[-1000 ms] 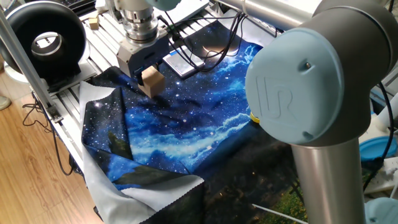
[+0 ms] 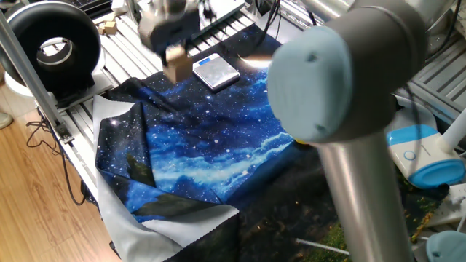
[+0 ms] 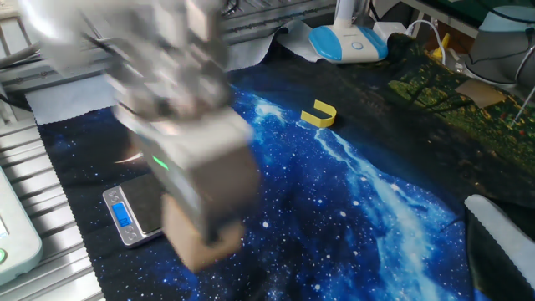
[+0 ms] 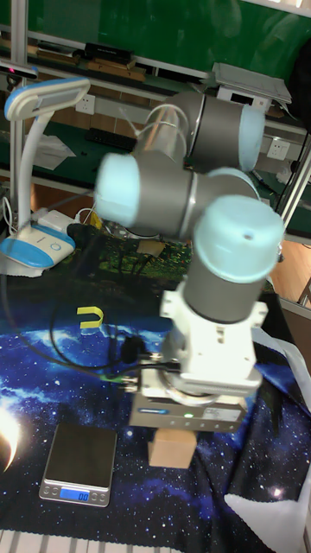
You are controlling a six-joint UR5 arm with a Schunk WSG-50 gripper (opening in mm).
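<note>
A light wooden block point(image 2: 178, 65) hangs at the end of my gripper point(image 2: 175, 52), and both are motion-blurred. In exterior view 2 the block point(image 3: 191, 241) shows below the gripper's dark body, beside the kitchen scale point(image 3: 134, 213). One dark finger point(image 3: 209, 227) lies across it; the other finger is hidden. From exterior view 3, the block point(image 4: 172, 448) appears to the right of the scale point(image 4: 80, 460), whose platform is bare and whose display seems to read 0.0. My gripper is shut on the block.
A yellow U-shaped piece point(image 3: 319, 117) lies on the starry cloth point(image 3: 318, 226). The cloth is folded over at one corner. A blue and white lamp base point(image 3: 349, 43) stands at the back. Another small wooden block point(image 2: 110, 28) rests on the slatted table near the black ring-shaped device point(image 2: 81, 44).
Over the last second my gripper and the block have moved up in exterior view 1, and the arm's large joint has shifted left. The scale is now less covered by cables.
</note>
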